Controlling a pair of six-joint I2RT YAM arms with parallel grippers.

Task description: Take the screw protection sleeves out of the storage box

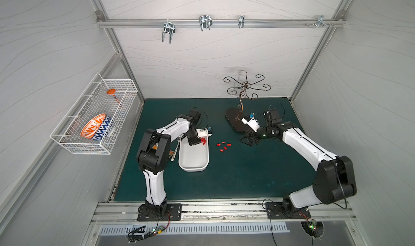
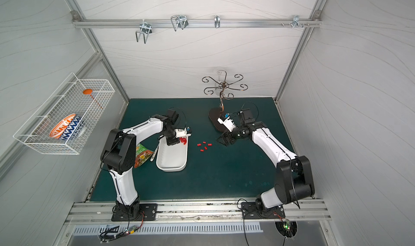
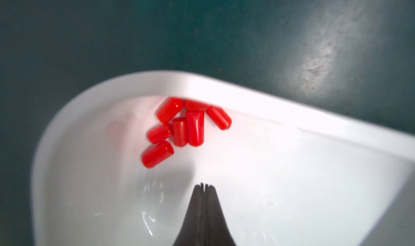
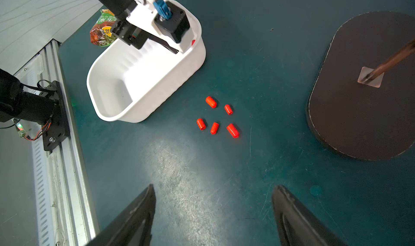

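Observation:
Several red sleeves (image 3: 195, 129) lie heaped in one corner of the white storage box (image 3: 142, 79), as the left wrist view shows. Over the box floor my left gripper is shut, its tips together with nothing between them, a short way off from the heap. Several more red sleeves (image 4: 214, 127) are scattered on the table to the right of the box (image 1: 193, 166). My right gripper hangs above the table right of those loose sleeves; its fingers (image 4: 142, 211) stand apart and empty.
Behind the loose sleeves stands a metal rack on a dark base (image 1: 233, 119). A snack packet (image 2: 142, 155) and a pale stick-like tool (image 2: 154, 153) lie left of the box. The front right of the table is clear.

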